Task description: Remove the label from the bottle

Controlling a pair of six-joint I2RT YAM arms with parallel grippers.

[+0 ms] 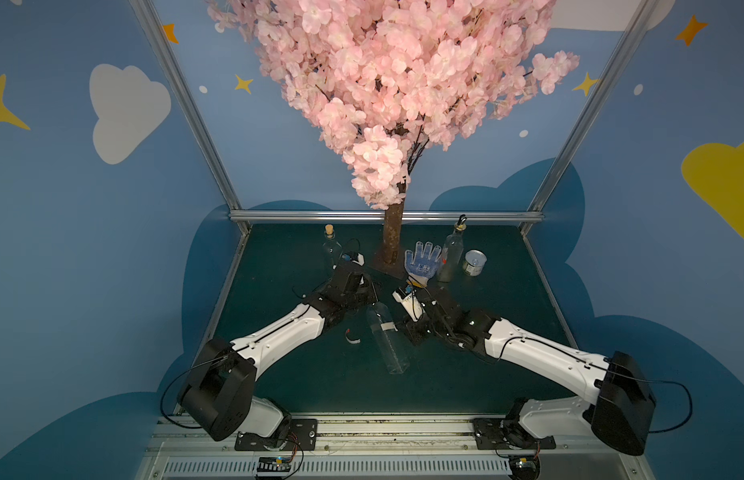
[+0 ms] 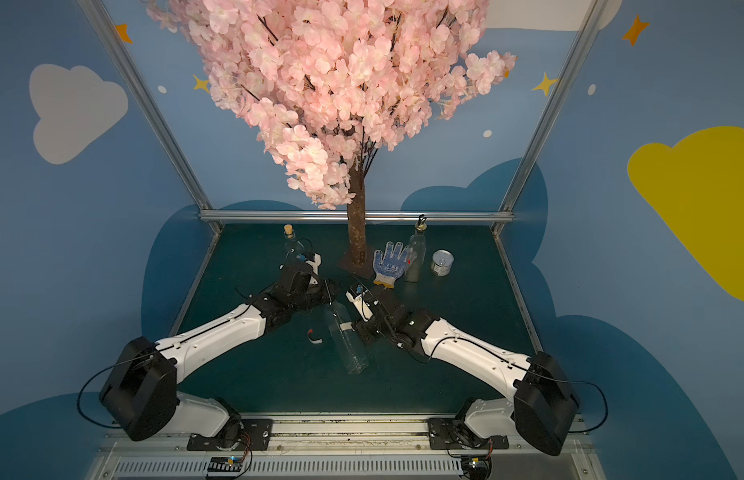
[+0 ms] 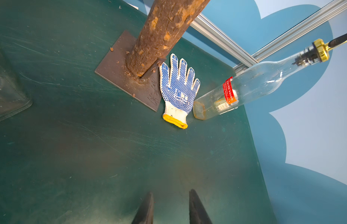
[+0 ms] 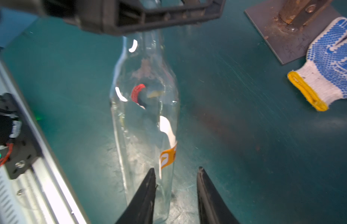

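A clear glass bottle (image 4: 143, 112) leans over the table, its neck in my left gripper (image 1: 372, 293), which is shut on it. In the left wrist view only the fingertips (image 3: 146, 209) show, and the bottle is out of sight. An orange and white label strip (image 4: 168, 156) clings to the bottle's side, with one end lifted from the glass. My right gripper is beside the lower bottle, its fingers apart. The strip is beyond the fingertips, with part of the bottle's lower body visible between them.
A curled red and white strip (image 1: 352, 337) lies on the table left of the bottle. Behind stand a corked bottle (image 1: 331, 249), the tree trunk (image 1: 393, 228), a glove (image 1: 422, 260), another bottle (image 1: 452, 254) and a tin (image 1: 474, 262). The front right table is clear.
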